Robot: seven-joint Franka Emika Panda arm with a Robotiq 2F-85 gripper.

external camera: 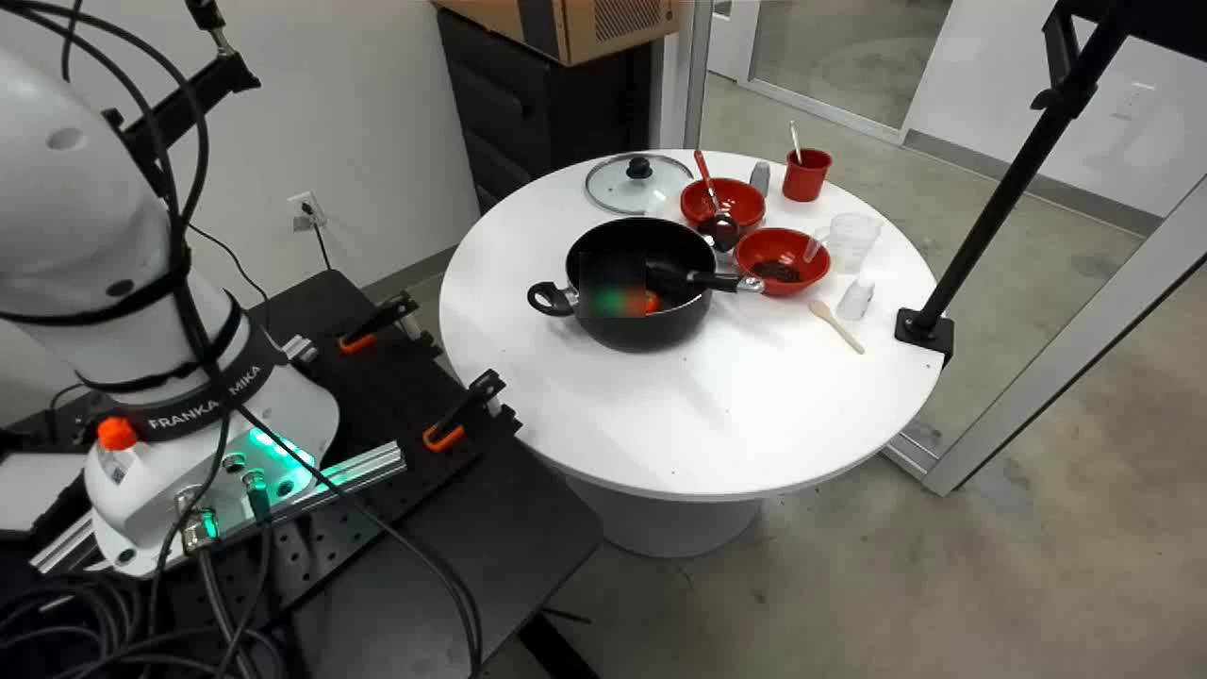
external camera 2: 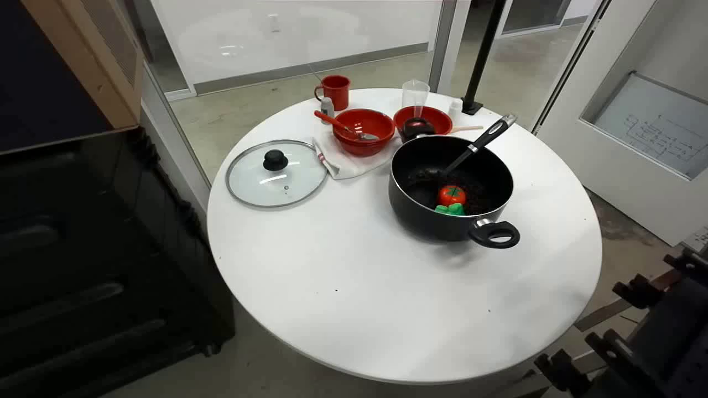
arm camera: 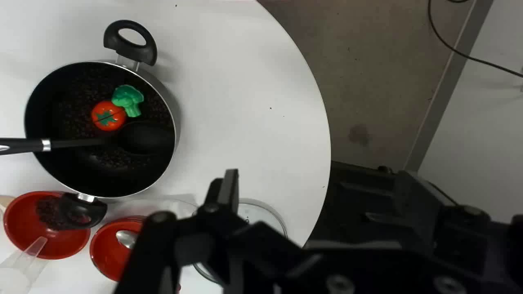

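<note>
A black pot [external camera 2: 425, 229] sits on the white round table, holding a toy tomato [arm camera: 108, 116], a green toy broccoli [arm camera: 128, 100] and a scattering of dark bits. A black spoon [arm camera: 73, 143] rests in it, its handle over the rim. The glass lid [external camera 2: 276, 173] lies flat on the table, apart from the pot; in the wrist view my gripper's body partly covers it. My gripper is open with nothing between its fingers, above the table and to one side of the pot. Neither exterior view shows the gripper.
Beside the pot stand red bowls [external camera 2: 371, 147], one with dark bits, a red mug [external camera 2: 336, 92], a clear cup [external camera 2: 415, 95] and small bottles. A folded towel [external camera 2: 348, 167] lies by the lid. The table's near part in exterior view 2 is clear. A black pole [external camera: 1024, 158] rises at the edge.
</note>
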